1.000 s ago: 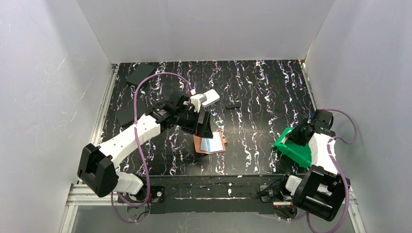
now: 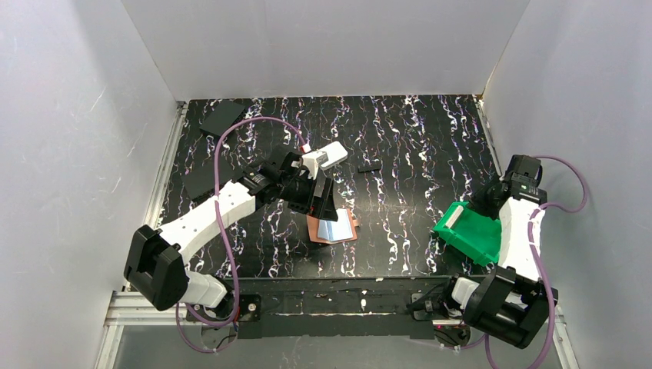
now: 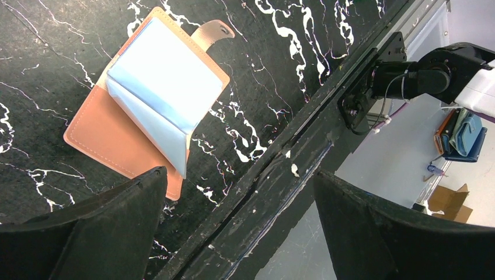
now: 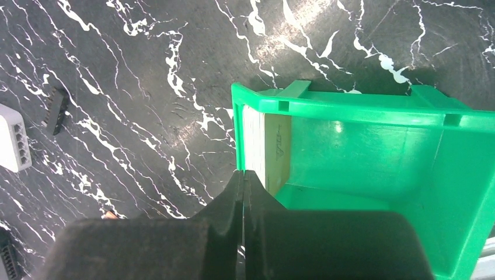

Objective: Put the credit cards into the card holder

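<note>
In the right wrist view a stack of cards (image 4: 274,149) stands on edge against one end wall of the green bin (image 4: 362,105). My right gripper is shut in front of that stack, its fingertips together and no card between them. From above, the cards (image 2: 454,216) show as a pale strip in the bin. The tan card holder (image 3: 125,137) lies spread on the table with its pale blue sleeves (image 3: 169,76) up. Over it, my left gripper stands open and empty, its fingers wide apart.
A white device (image 2: 334,154) and a small black block (image 2: 370,167) lie at mid-table. Two black slabs (image 2: 223,116) rest at the far left. Between holder and bin the table is bare.
The right gripper has drawn back and up from the bin.
</note>
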